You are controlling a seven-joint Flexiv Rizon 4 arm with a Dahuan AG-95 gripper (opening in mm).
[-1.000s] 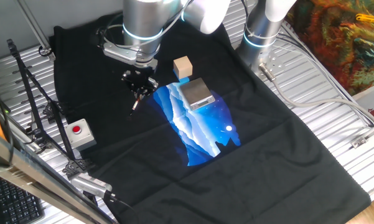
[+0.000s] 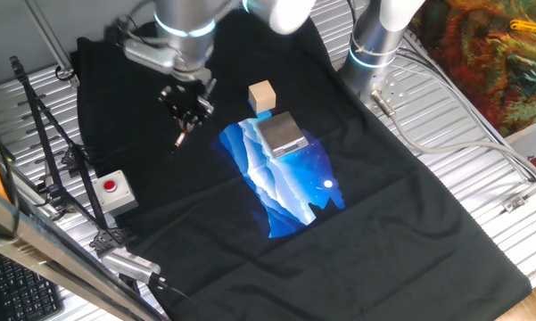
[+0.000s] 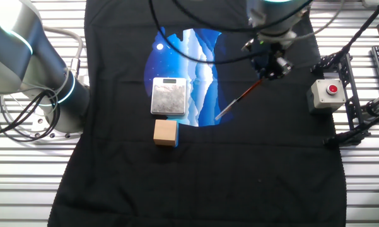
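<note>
A thin rod with a reddish-brown shaft and a pale tip [image 3: 244,94] slants down from my gripper [image 3: 262,78], which appears shut on its upper end. In exterior view 1 the gripper [image 2: 187,120] hangs over the black cloth, left of the wooden block, and only a short piece of the rod [image 2: 180,140] shows. The fingers themselves are small and dark in both views. The rod's tip appears beside the lower right edge of the blue mountain picture [image 3: 202,75] in exterior view 2; its height above the cloth is unclear.
A silver scale [image 2: 282,132] lies on the picture's edge, with a wooden block [image 2: 262,95] close by, a blue patch beneath it. A grey box with a red button [image 2: 114,191] stands beside a black frame. Much of the black cloth [image 3: 208,183] is bare.
In exterior view 1 the arm and gripper have shifted left and slightly up, carrying the rod away from the picture. Scale, block and picture have stayed put.
</note>
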